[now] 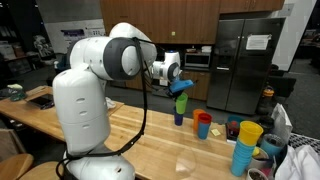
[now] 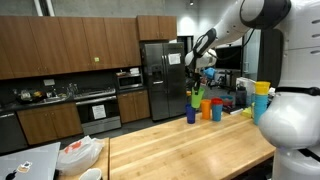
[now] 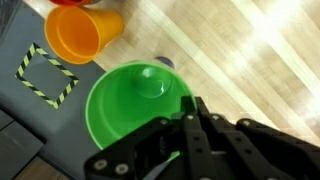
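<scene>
A green cup (image 1: 181, 104) is held by my gripper (image 1: 184, 92), which is shut on it. In exterior view 1 the cup is directly above a dark blue cup (image 1: 179, 119) on the table; exterior view 2 shows the green cup (image 2: 196, 99) over and slightly right of the blue cup (image 2: 191, 116). Whether the two touch cannot be told. From the wrist, the green cup's wide mouth (image 3: 120, 125) fills the middle, and only a purplish edge of the lower cup (image 3: 164, 62) shows past it.
Close by, to the right in exterior view 1, stand an orange cup (image 1: 196, 118) and a red cup (image 1: 204, 118). Stacked yellow and light blue cups (image 1: 243, 150) and other containers crowd the table's right side. Bare wooden tabletop (image 1: 165, 150) lies in front.
</scene>
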